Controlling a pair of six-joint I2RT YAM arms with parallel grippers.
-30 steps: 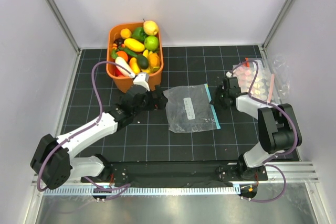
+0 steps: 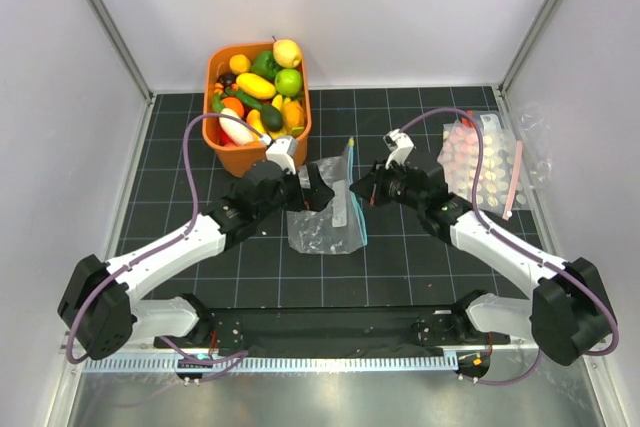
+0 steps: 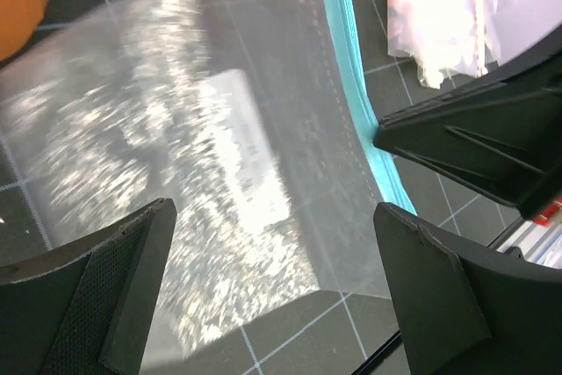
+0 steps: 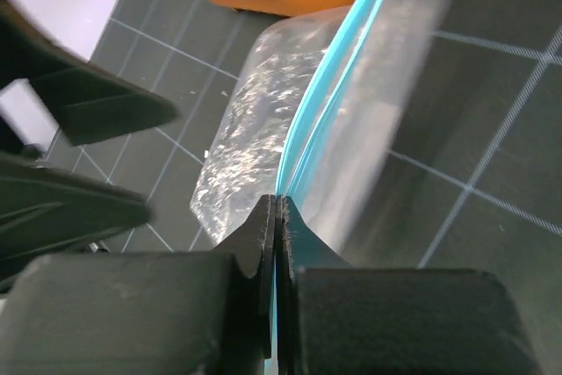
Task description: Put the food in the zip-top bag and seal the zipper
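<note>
The clear zip top bag (image 2: 325, 232) has its blue zipper edge (image 3: 349, 59) lifted, while its body slopes down toward the tiles. My right gripper is shut on that blue edge, about midway along it. Wide apart, the fingers of my left gripper have nothing between them; it hovers over the bag, close to the right gripper. Behind it, the orange bin (image 2: 232, 159) is heaped with food such as a yellow squash (image 2: 254, 85), a green apple (image 2: 288, 82) and a green pepper (image 2: 265, 65). No food shows inside the bag.
At the far right lies a filled clear bag (image 2: 490, 172) with pale round items and a pinkish strip. Crumpled clear plastic (image 2: 537, 152) rests against the right wall. Dark tiles are bare at the front and between bin and filled bag.
My right arm has moved left, bringing the bag's zipper edge along and up. The bag went from flat to raised on that side. My left gripper shifted only slightly.
</note>
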